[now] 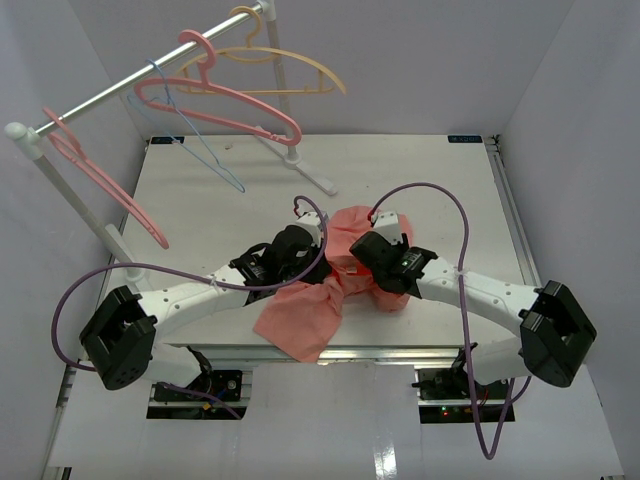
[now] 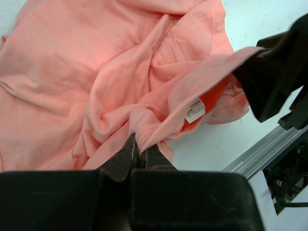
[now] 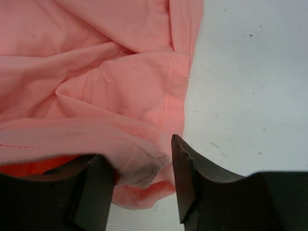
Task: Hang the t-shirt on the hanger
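Observation:
The salmon T-shirt (image 1: 300,325) lies crumpled on the white table. My left gripper is shut on its ribbed collar, which stretches up and right to where my right gripper works, with a white size label (image 2: 195,110) showing inside. In the right wrist view my right gripper has its fingers apart around a folded collar edge; whether it grips the cloth is unclear. Hangers hang on the rail at upper left: pink (image 1: 215,88), blue (image 1: 215,168), yellow (image 1: 335,85) and another pink one (image 1: 130,200).
The white rack (image 1: 60,180) stands along the left and back of the table (image 1: 450,170). Bare table shows behind the shirt and at the right. A metal rail (image 1: 350,354) runs along the front edge.

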